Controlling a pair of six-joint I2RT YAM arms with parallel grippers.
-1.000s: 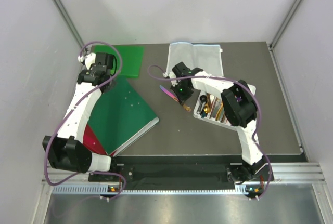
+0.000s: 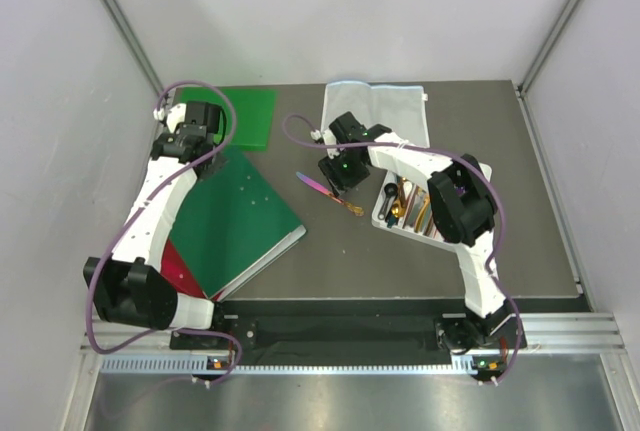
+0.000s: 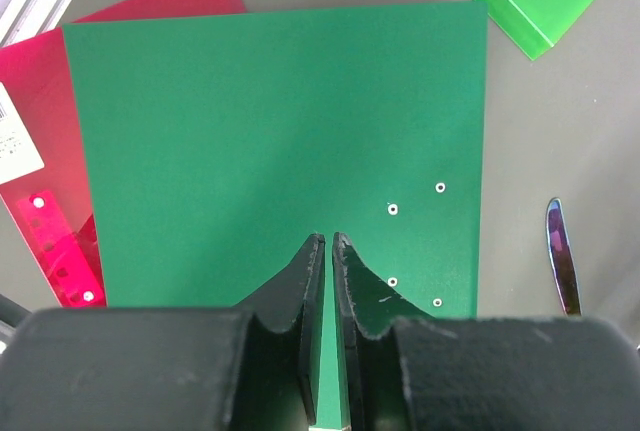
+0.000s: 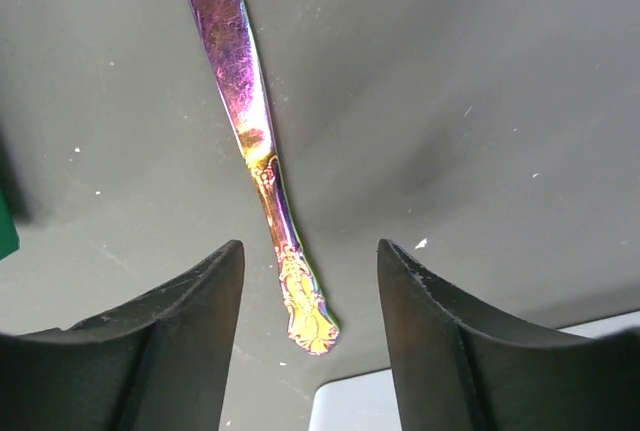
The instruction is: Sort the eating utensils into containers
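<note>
On the grey table lies a knife [image 2: 312, 184] with a purple iridescent blade and an ornate gold handle; the right wrist view shows most of the knife [image 4: 240, 91]. Above its handle end my right gripper stands open, fingers wide apart on either side, and nothing is held. A white divided tray [image 2: 408, 237] holding several utensils stands right of the knife, partly hidden under my right arm. My left gripper hovers over a dark green binder [image 3: 280, 151], its fingers a narrow gap apart with nothing between them.
A red folder [image 2: 186, 276] lies under the binder, and a bright green folder [image 2: 255, 119] lies behind it. At the back sits a pale, flat white object [image 2: 400, 106]. Bare table extends in front of the knife and at far right.
The knife has shifted slightly left and toward the front edge. The left arm looks unmoved.
</note>
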